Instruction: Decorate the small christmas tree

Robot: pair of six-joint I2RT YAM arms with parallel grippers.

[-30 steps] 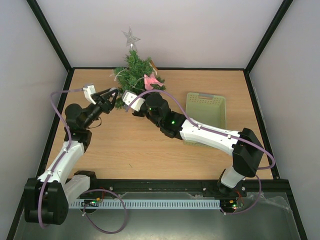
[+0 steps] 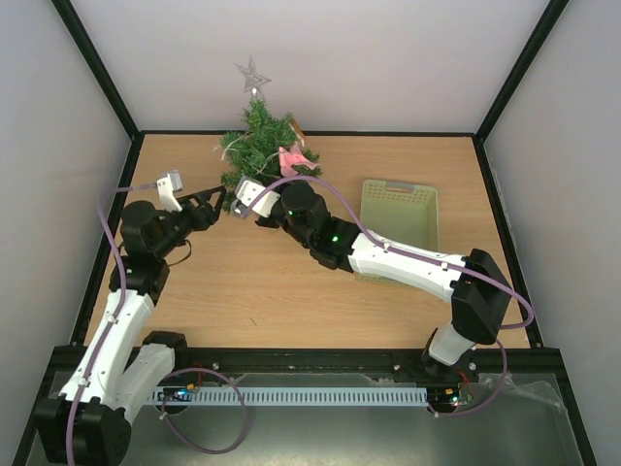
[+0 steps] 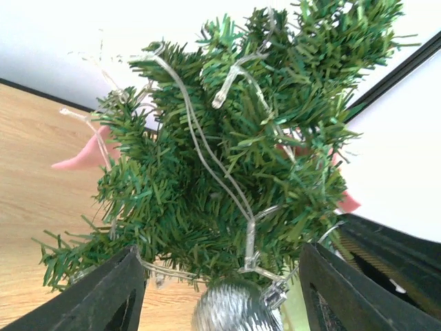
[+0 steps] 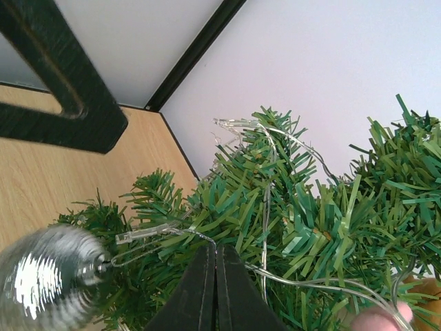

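The small green tree (image 2: 262, 141) stands at the back, a silver star (image 2: 251, 78) on top, a pink ornament (image 2: 293, 160) and clear wire lights on its branches. My left gripper (image 2: 213, 199) is open, just left of the tree's lower branches, nothing between its fingers. A silver bauble hangs from a loop near the lower branches, also low in the left wrist view. My right gripper is shut among the branches beside that bauble's loop and wire; whether it pinches the thin wire is unclear.
A pale green basket (image 2: 408, 204) sits on the right, partly behind my right arm. The wooden tabletop (image 2: 252, 311) is clear at the front. Black frame rails and walls border it.
My left arm has pulled back slightly to the left and toward the front, away from the bauble. The right arm has not visibly moved.
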